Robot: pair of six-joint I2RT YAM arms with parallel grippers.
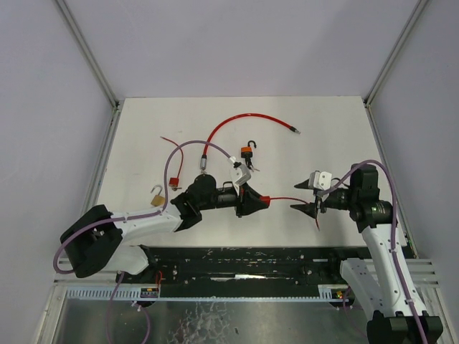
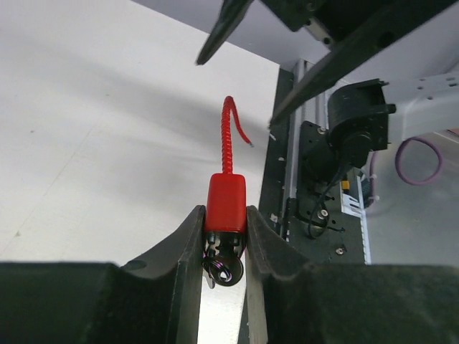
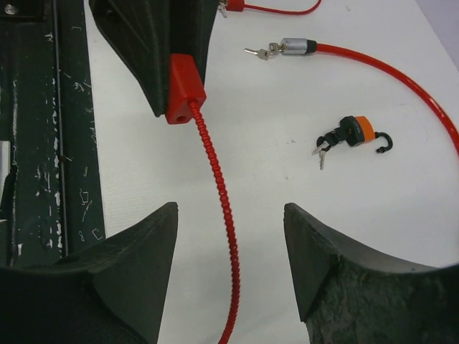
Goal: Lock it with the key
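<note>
My left gripper (image 1: 254, 201) is shut on a small red lock body (image 2: 226, 208), with a silver key ring below it in the left wrist view. A thin red cord (image 3: 224, 201) runs from the lock toward my right gripper (image 1: 308, 197) and droops at its far end. The right gripper stands open over the cord, its fingers apart with nothing gripped, as the right wrist view also shows.
Behind lie a thick red cable lock (image 1: 244, 115) with keys, an orange-and-black padlock (image 1: 247, 153) with keys, another red cord lock (image 1: 174, 181) and a brass padlock (image 1: 157, 199). The white board is clear at the back right.
</note>
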